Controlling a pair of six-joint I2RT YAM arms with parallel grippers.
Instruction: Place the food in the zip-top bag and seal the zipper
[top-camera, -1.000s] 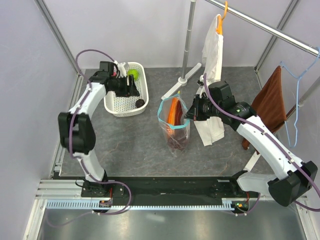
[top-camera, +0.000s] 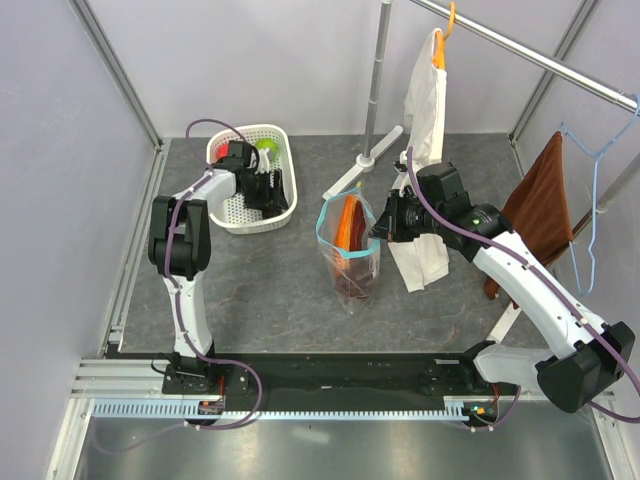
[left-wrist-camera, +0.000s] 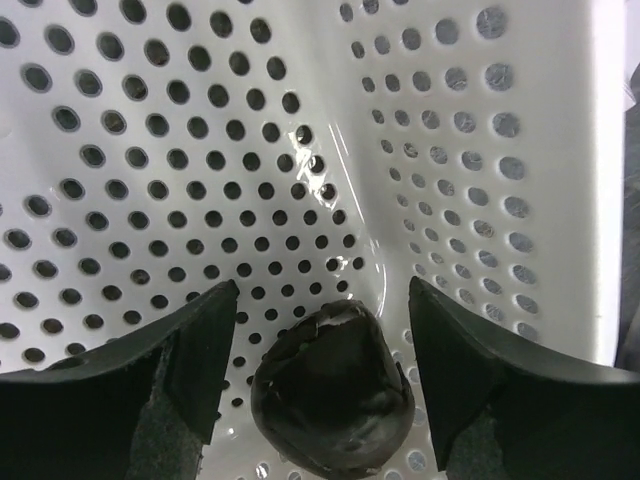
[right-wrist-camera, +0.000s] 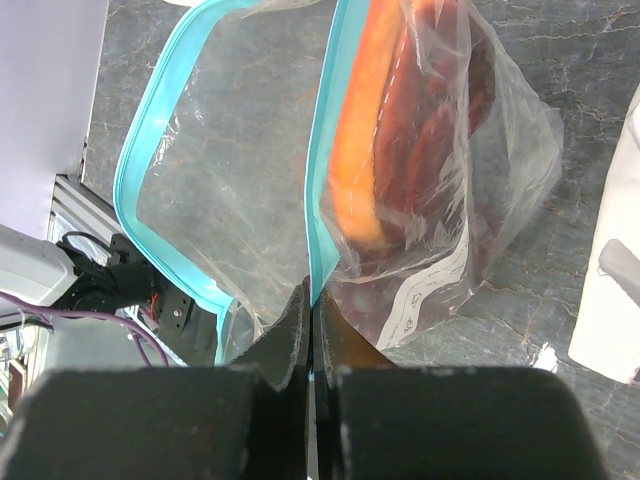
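A white perforated basket (top-camera: 233, 215) stands at the back left, holding red and green items. My left gripper (top-camera: 268, 197) is down inside it, its fingers apart around a dark round vegetable (left-wrist-camera: 333, 395); contact is not clear. The zip top bag (top-camera: 350, 275), with a blue zipper, stands mid-table holding orange and dark red food (right-wrist-camera: 360, 160). My right gripper is shut at the zipper edge of the bag, holding it upright and open.
A white cloth (top-camera: 422, 265) hangs from the rail behind the bag, and a brown cloth (top-camera: 535, 200) hangs at right. The front left of the table (top-camera: 260, 300) is clear.
My left arm has swung right and moved down into the basket, over the dark round vegetable. The right arm and bag have not moved.
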